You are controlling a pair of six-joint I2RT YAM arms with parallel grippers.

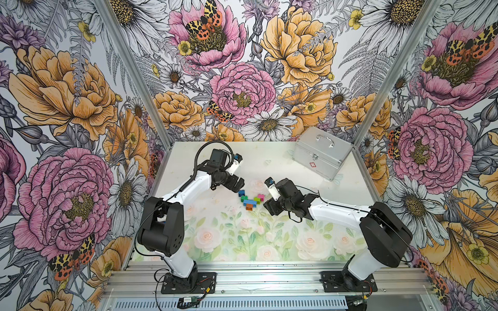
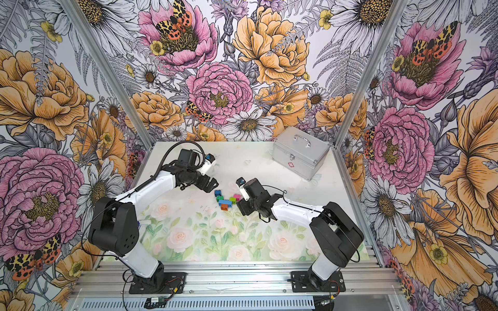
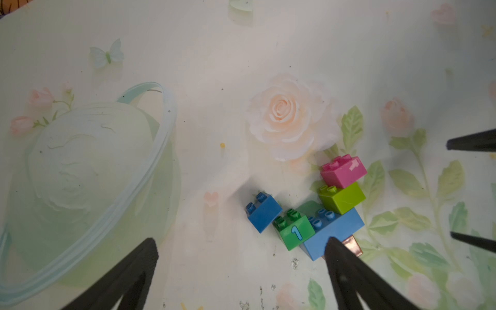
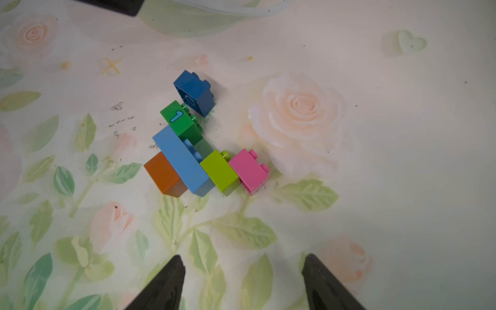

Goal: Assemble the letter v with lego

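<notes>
Several bricks lie in a V-like shape on the table. In the right wrist view, the left branch has a dark blue brick (image 4: 194, 93) and a green brick (image 4: 181, 122) marked 1. A long light blue brick (image 4: 181, 160) spans the middle, an orange brick (image 4: 164, 174) below it. Lime (image 4: 220, 171) and pink bricks (image 4: 249, 171) form the other branch. A narrow gap shows between the dark blue and green bricks in the left wrist view. My left gripper is open and empty, left of the bricks. Also open and empty, my right gripper stands to their right.
A silver case (image 1: 322, 153) stands at the back right of the table. Open table lies in front of the bricks and behind them. Both arms reach in close to the bricks from either side.
</notes>
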